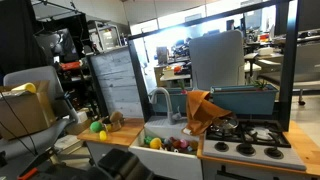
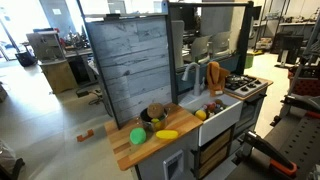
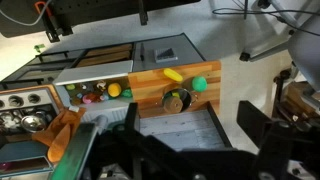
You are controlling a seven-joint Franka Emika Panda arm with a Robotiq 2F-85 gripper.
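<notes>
My gripper is open at the lower part of the wrist view, its dark fingers apart with nothing between them. Beyond it, well clear of the fingers, is a toy kitchen seen from above. On its wooden counter lie a yellow elongated item [image 3: 173,74], a green round item [image 3: 199,84] and a metal pot [image 3: 176,100] with something brownish inside. The white sink [image 2: 222,121] holds several small coloured items [image 1: 172,143]. An orange cloth [image 1: 203,108] hangs by the sink's back edge, on the side toward the stove [image 1: 255,148].
A grey plank panel [image 2: 138,80] rises behind the counter, and a tall faucet [image 1: 154,94] stands over the sink. A lidded pan [image 1: 226,127] rests on the stove. Dark posts frame the kitchen. Bare counter [image 2: 125,154] shows near the green item.
</notes>
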